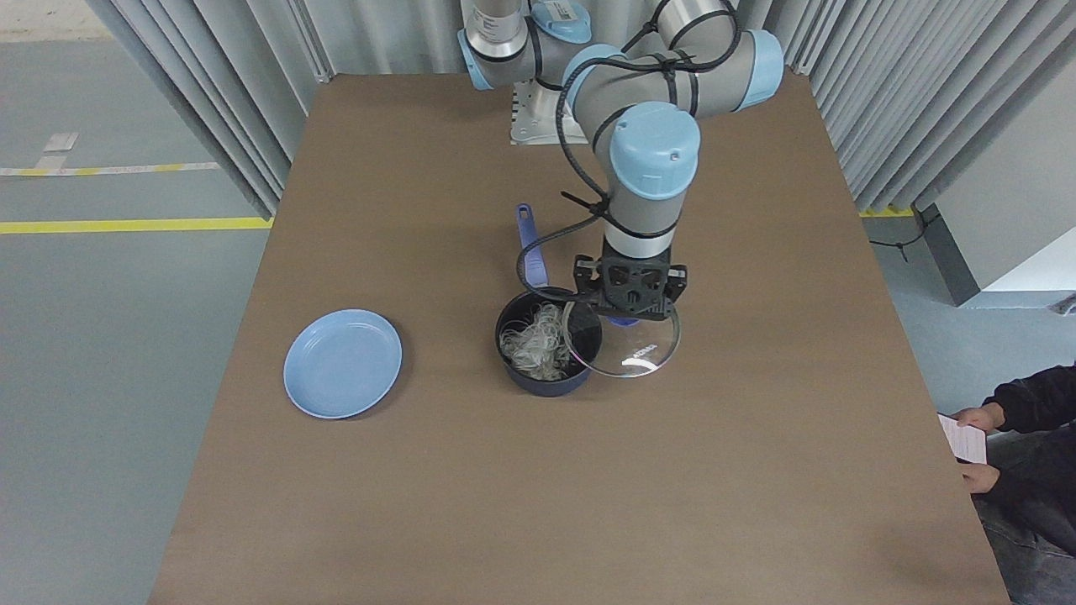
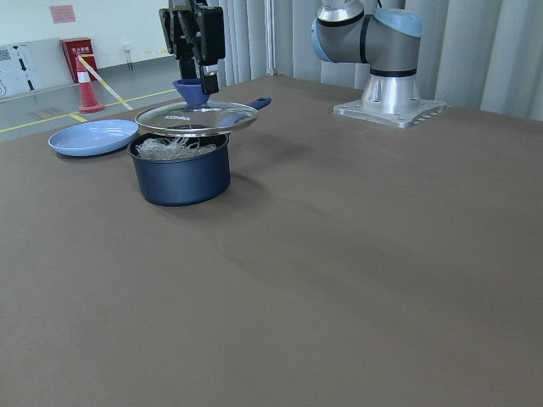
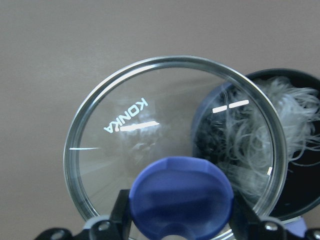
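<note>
My gripper (image 2: pixel 197 83) is shut on the blue knob (image 3: pixel 181 196) of a clear glass lid (image 1: pixel 635 348). The lid hangs just above the dark blue saucepan (image 2: pixel 181 182), over its right part in the front view, offset from centre. Pale noodle-like strands (image 1: pixel 532 343) lie in the pan, partly seen through the glass in the wrist view. The pan's blue handle (image 1: pixel 532 252) points toward the back of the table.
A light blue plate (image 1: pixel 342 363) sits left of the pan on the brown table (image 1: pixel 545 494), whose front half is clear. A person (image 1: pixel 1029 484) holds paper at the right edge. The arm base (image 2: pixel 389 110) stands at the back.
</note>
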